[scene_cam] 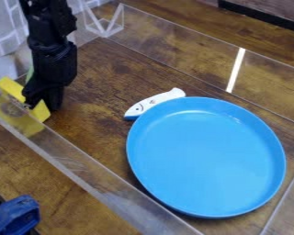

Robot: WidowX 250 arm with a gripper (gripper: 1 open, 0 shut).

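Observation:
My dark gripper (41,103) reaches down at the left side of the clear-walled bin, its tip low beside a yellow block (21,106) that leans by the left wall. Its fingertips are too dark to make out, so whether anything is between them is unclear. A small part of a green object (27,73) shows behind the arm, mostly hidden.
A blue plate (205,156) fills the right of the bin, with a white smiley-faced object (156,101) just above its left. A blue object (12,217) sits outside at the bottom left. The wooden floor between arm and white smiley-faced object is clear.

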